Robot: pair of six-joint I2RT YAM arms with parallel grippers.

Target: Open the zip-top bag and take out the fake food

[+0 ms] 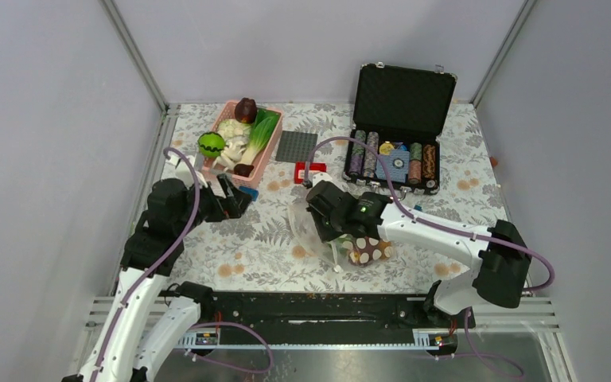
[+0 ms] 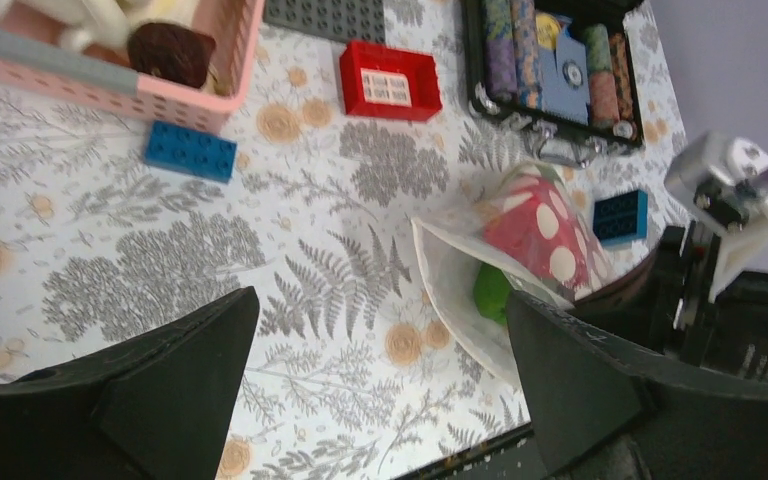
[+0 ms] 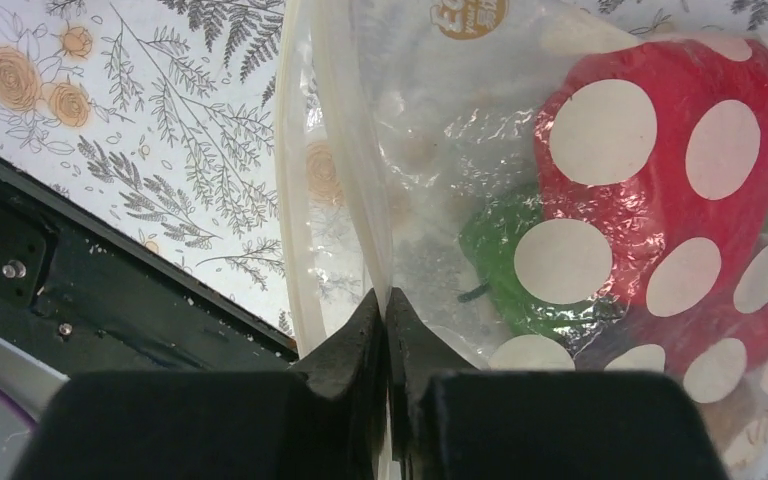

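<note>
The clear zip top bag (image 1: 306,231) lies near the front centre, with red, white-dotted shapes and a green pepper seen through it; the green pepper also shows at its open mouth in the left wrist view (image 2: 492,290). My right gripper is shut on the bag's thin zip edge, at the bag's left part. My left gripper stands open with nothing between its fingers, above the table to the left of the bag, beside the pink basket.
The pink basket (image 1: 274,139) of fake vegetables stands at back left, with a blue block (image 2: 189,152) before it. A red tray (image 2: 390,85), grey plate (image 1: 296,147) and open case of chips (image 1: 404,87) are at the back. The table's middle left is clear.
</note>
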